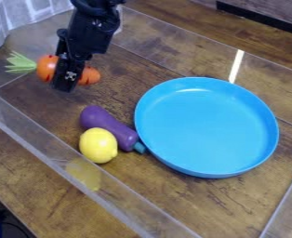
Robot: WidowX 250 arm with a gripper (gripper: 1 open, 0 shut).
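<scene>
My black gripper (65,74) is down over an orange carrot (46,67) with green leaves at the upper left of the camera view, its fingers shut around the carrot's middle. The carrot lies sideways, orange showing on both sides of the fingers, which hide part of it.
A blue plate (205,126) takes up the right middle. A purple eggplant (109,125) and a yellow lemon (98,145) lie left of it, on the wooden surface (205,200). A clear wall runs along the lower left. The wood above the plate is clear.
</scene>
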